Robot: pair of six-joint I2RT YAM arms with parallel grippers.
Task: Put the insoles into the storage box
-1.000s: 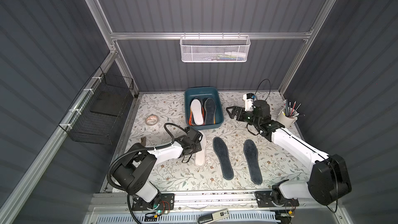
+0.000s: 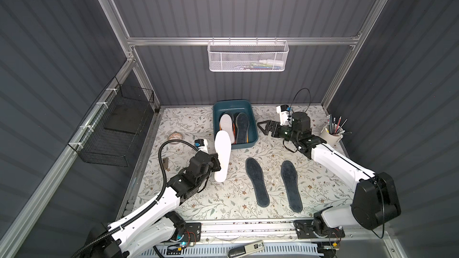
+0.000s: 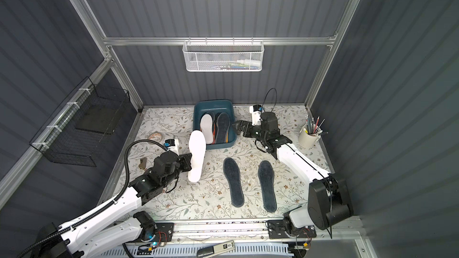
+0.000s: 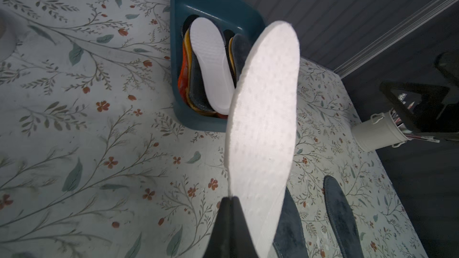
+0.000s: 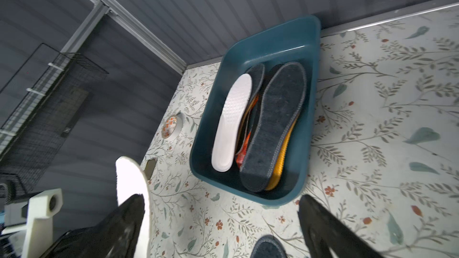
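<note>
A white insole (image 4: 265,119) hangs above the table, with my left gripper shut on its edge near the middle. In the top left view that raised insole (image 2: 222,157) is just in front of the teal storage box (image 2: 254,138). Inside the box lie another white insole (image 5: 232,121), a dark insole (image 5: 275,124) and orange and yellow ones partly hidden beneath. Two dark grey insoles, a nearer-centre one (image 2: 257,181) and a right one (image 2: 291,186), lie flat on the table. My right gripper stands open and empty, right of the box.
A tape roll (image 2: 175,137) lies left of the box. At the right edge stands a white cup of pens (image 2: 330,136). A wire basket (image 2: 112,126) hangs on the left wall and a white mesh basket (image 2: 248,56) on the back wall. The table's front centre-left is clear.
My left gripper has lifted the white insole off the table and carried it slightly left. The right gripper has shifted slightly left, towards the box.
</note>
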